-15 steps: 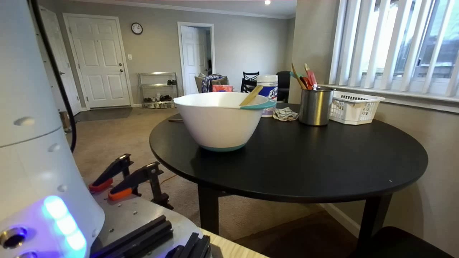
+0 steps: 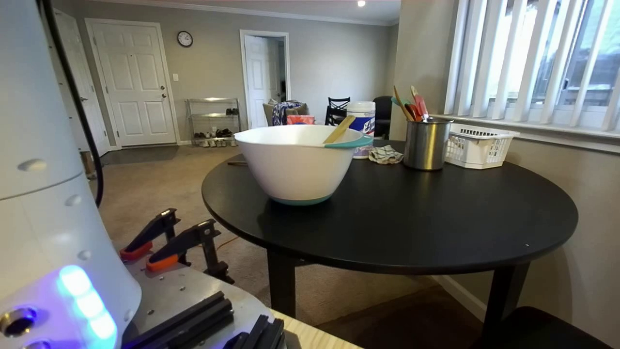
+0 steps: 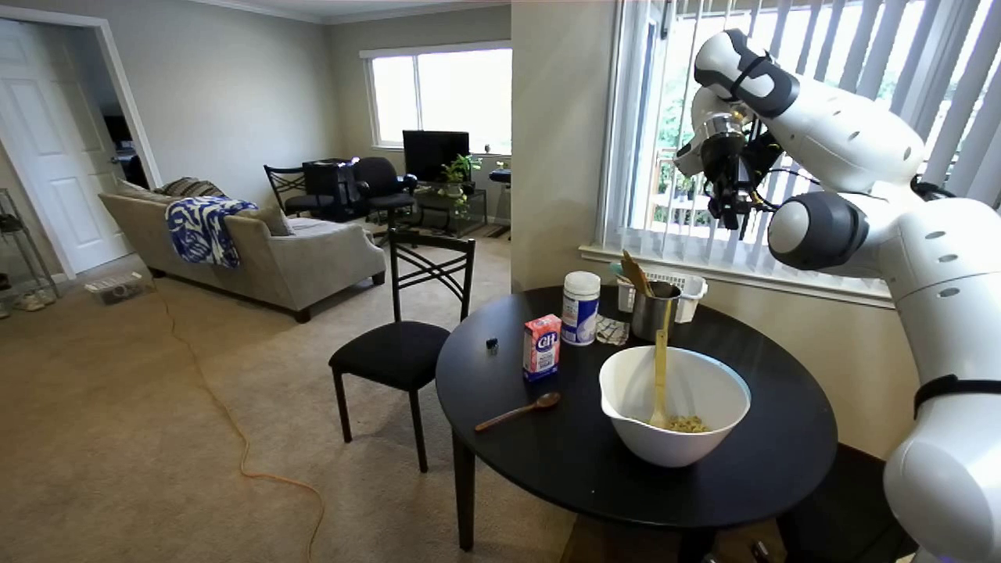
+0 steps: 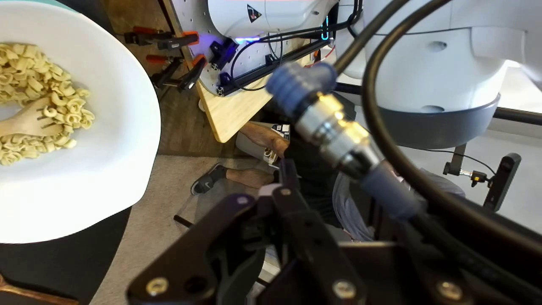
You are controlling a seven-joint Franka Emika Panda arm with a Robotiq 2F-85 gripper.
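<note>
High up on my side of the table, my gripper point(image 3: 728, 214) hangs open and pointing down, holding nothing. In the wrist view its dark fingers point(image 4: 288, 175) are seen at a steep angle, clear of the bowl. A large white bowl point(image 3: 626, 432) with a teal base stands upright on the black round table point(image 3: 525, 461). Pasta point(image 4: 71, 109) lies in the bowl. A wooden fork-like utensil point(image 4: 33, 119) rests in it, its handle leaning on the rim. A wooden spoon point(image 3: 518, 410) lies on the table beside the bowl.
Behind the bowl stand a red-and-blue box point(image 3: 541, 348), a wipes canister point(image 3: 579, 310), a folded cloth point(image 2: 385, 154), a metal utensil holder point(image 2: 426, 145) and a white basket point(image 2: 479, 148). In exterior view 1, the table's right front is clear.
</note>
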